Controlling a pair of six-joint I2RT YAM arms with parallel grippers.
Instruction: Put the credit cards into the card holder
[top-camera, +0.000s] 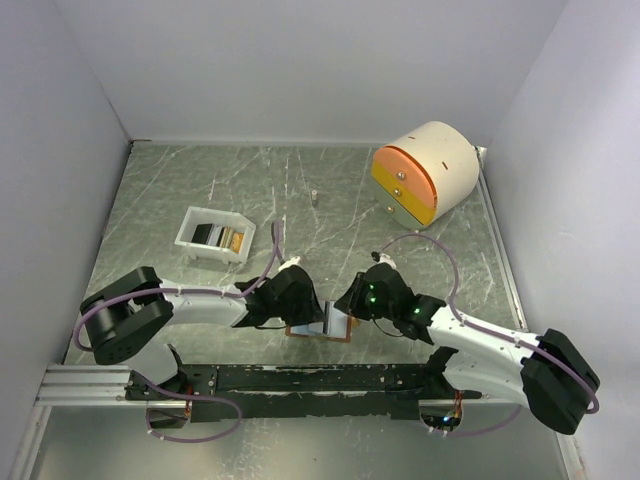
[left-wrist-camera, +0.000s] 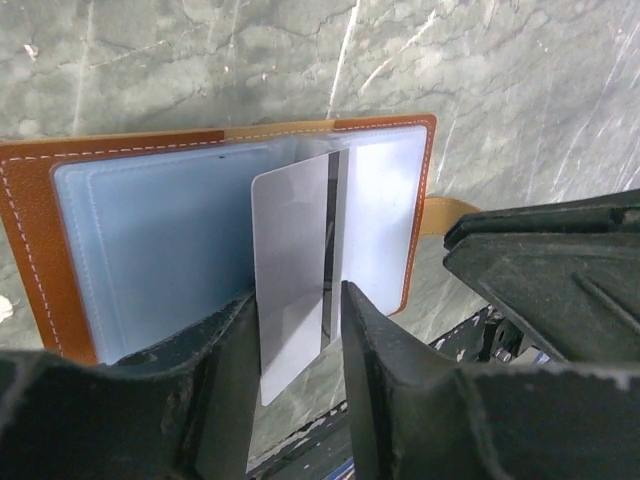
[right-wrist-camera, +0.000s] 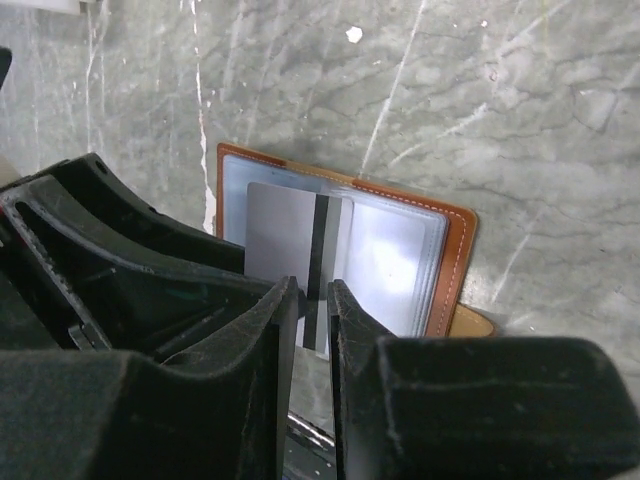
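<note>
The card holder (left-wrist-camera: 160, 250), brown-edged with clear blue-white sleeves, lies open near the table's front. A grey card with a dark stripe (right-wrist-camera: 275, 230) stands over the middle of its sleeves. My left gripper has its fingertips at that card's lower part; whether they are closed on it I cannot tell. My right gripper is over the holder at the card, its fingertips close together, with the left gripper's body beside it; its grip is unclear.
A white tray (top-camera: 184, 238) with several cards stands at the back left. A rounded cabinet with coloured drawers (top-camera: 448, 165) stands at the back right. A small object (top-camera: 314, 198) lies at the back middle, with bare table around it.
</note>
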